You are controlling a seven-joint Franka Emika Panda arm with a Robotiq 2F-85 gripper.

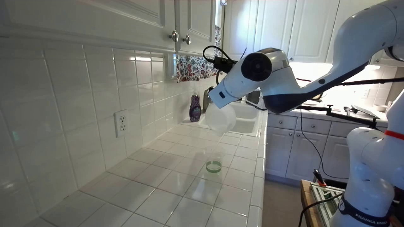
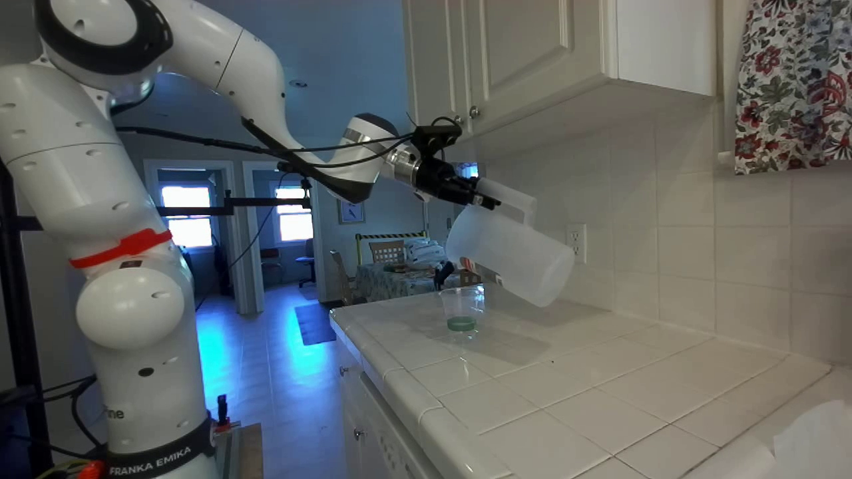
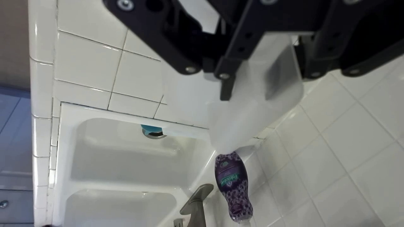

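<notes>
A translucent white pitcher [image 2: 511, 255] hangs tilted over the counter, its spout end toward the clear cup and higher than its base. My gripper [image 2: 484, 198] is shut on the pitcher's handle, also visible from above in the wrist view, where the pitcher [image 3: 242, 117] blurs below the dark fingers [image 3: 227, 89]. On the tiles stands an upright clear cup [image 2: 463, 303] with a green band or shallow green layer at its bottom. From the first exterior view, the pitcher [image 1: 220, 120] appears above and behind that cup [image 1: 214, 166], apart from it. Whether the pitcher contains anything cannot be told.
A purple soap bottle [image 1: 195, 108] stands by the wall beside the double sink [image 3: 125, 151] and its faucet [image 3: 197, 200]. Cabinets [image 2: 543, 48] overhang the counter. Much of the tiled counter [image 1: 166, 189] is bare.
</notes>
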